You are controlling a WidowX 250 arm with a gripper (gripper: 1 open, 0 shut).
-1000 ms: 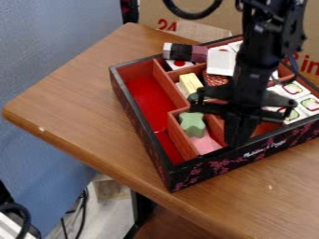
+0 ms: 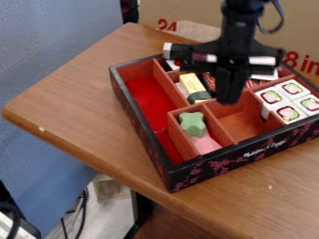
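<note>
The black gripper (image 2: 228, 79) hangs over the middle-right compartments of a black patterned bento box (image 2: 218, 170) with red dividers; whether its fingers are open or shut is hard to tell. In the box are a red empty compartment (image 2: 147, 93), a yellow block (image 2: 191, 86), a green piece (image 2: 192, 124), a pink piece (image 2: 204, 143) and several white sushi-like pieces (image 2: 285, 102) at the right. The gripper and arm hide the back of the box.
The box sits on a wooden table (image 2: 75, 103) with free room to the left and front. A cardboard box (image 2: 187, 19) stands behind.
The gripper has moved up and toward the back of the box, uncovering more of the compartments at the front right and covering the pieces at the back.
</note>
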